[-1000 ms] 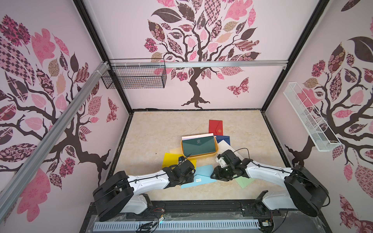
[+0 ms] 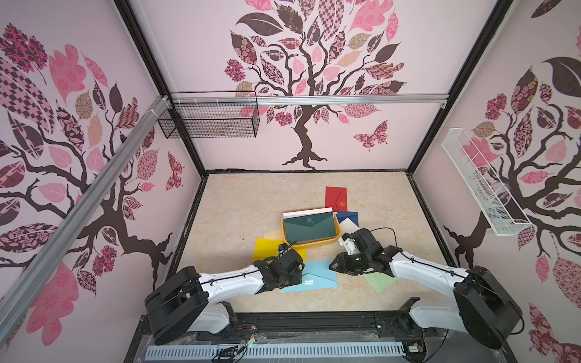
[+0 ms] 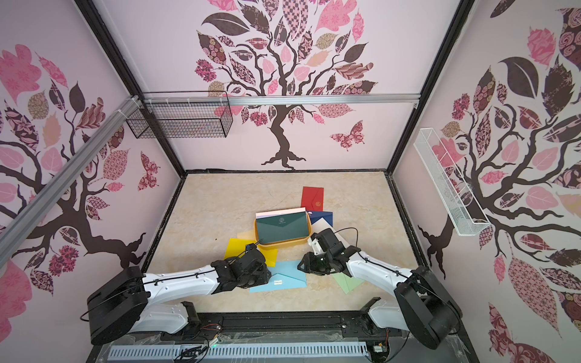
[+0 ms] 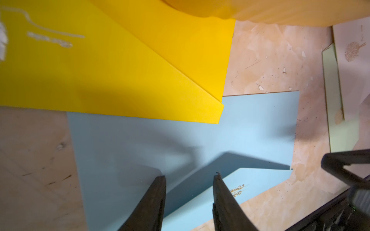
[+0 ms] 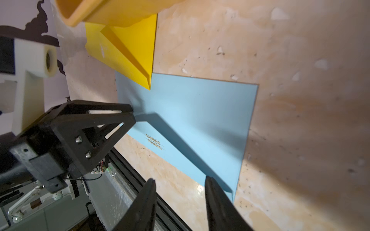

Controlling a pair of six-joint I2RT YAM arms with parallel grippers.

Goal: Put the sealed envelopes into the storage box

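A light blue envelope (image 2: 319,279) lies flat in front of the yellow storage box (image 2: 310,243), its flap edge casting a shadow. Over its left part is my left gripper, low and partly open, one finger on each side of the flap edge in its own wrist view. Whether its tips touch the paper I cannot tell. At the envelope's right end hovers my right gripper, open and empty. A yellow envelope (image 4: 150,65) overlaps the blue one's back left edge. Inside the box a dark green envelope (image 2: 307,228) stands in front of paler ones.
Behind the box's right side lie a red envelope (image 2: 336,197) and a navy one (image 2: 348,217). A pale green envelope (image 2: 380,282) and a whitish one (image 4: 352,57) sit to the right, partly under my right arm. The table's left and far sides are bare.
My right gripper has risen and moved slightly toward the back, away from the table front. The blue envelope's right end has settled a little. My left arm looks unmoved.
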